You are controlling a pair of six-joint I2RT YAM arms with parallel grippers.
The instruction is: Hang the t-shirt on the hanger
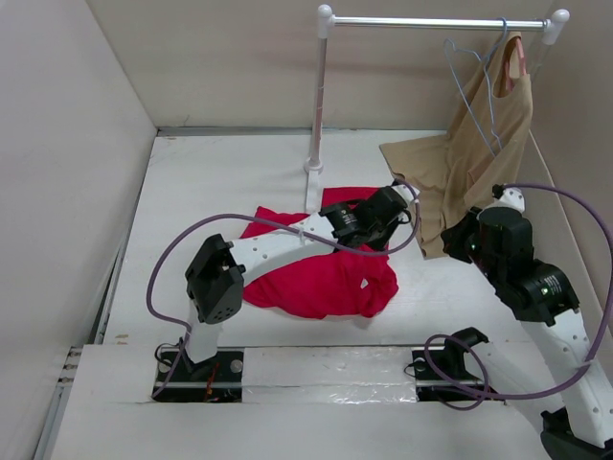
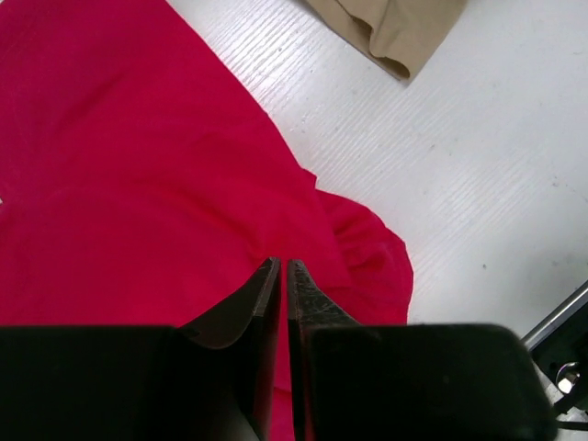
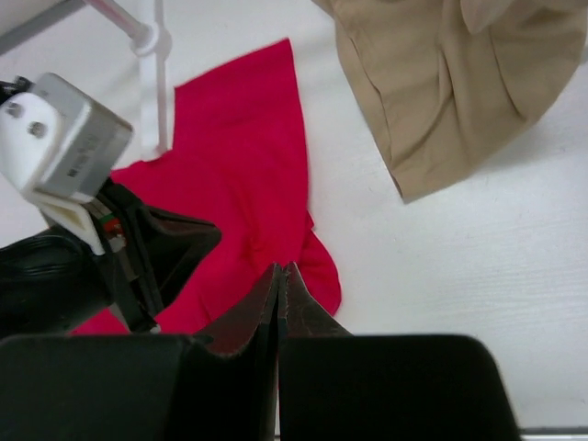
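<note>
The red T-shirt lies crumpled on the white table. My left gripper is over its right part, fingers close together; whether they are fully shut is unclear. My right gripper is to the right, above the table near the beige garment, shut with nothing visible between its fingers. A bare wire hanger hangs on the rail at the upper right.
The beige garment hangs from the rail, its lower part spread on the table. The rack's left post stands behind the red shirt. The table is clear at left and front right.
</note>
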